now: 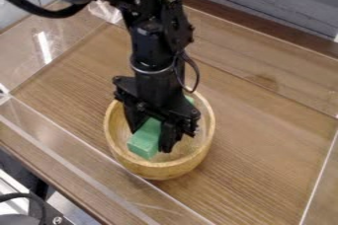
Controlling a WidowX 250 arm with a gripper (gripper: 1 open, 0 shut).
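Note:
A round wooden bowl sits on the wooden table in the camera view. Inside it lies a green block, partly covered by my black gripper, whose fingers reach down into the bowl around the block. The gripper appears shut on the green block, though the fingertips are partly hidden.
The wooden table is bare to the right, but not at the back left. A wall runs along the back. The table's left front edge has cables and clutter beyond it at the lower left.

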